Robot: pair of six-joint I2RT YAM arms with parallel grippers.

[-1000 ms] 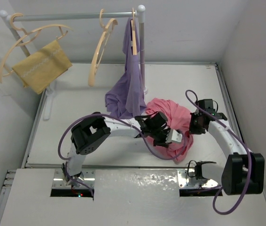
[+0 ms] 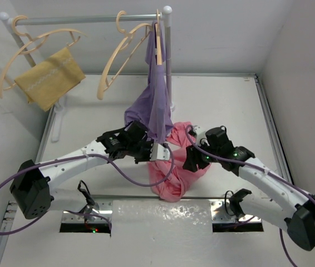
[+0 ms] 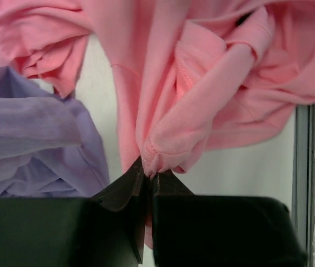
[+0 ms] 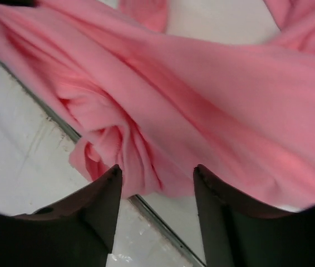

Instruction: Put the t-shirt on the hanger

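Observation:
A crumpled pink t-shirt (image 2: pixel 182 178) lies on the white table between the two arms. Its gathered fabric (image 3: pixel 174 144) runs into the closed tips of my left gripper, which is shut on it. My right gripper hovers over the shirt's right part, its fingers (image 4: pixel 110 192) apart; pink folds (image 4: pixel 124 133) show beyond and between them. The middle wooden hanger (image 2: pixel 108 69) hangs bare on the rail, tilted.
A metal rail (image 2: pixel 85 20) spans the back. A yellow cloth (image 2: pixel 52 78) hangs on the left hanger (image 2: pixel 18 53), and a purple garment (image 2: pixel 152 105) beside the right hanger (image 2: pixel 158 47). The table's right side is clear.
The left arm has drawn back leftward, pulling part of the pink shirt along. My right gripper has moved left and down over the cloth. The middle hanger has swung.

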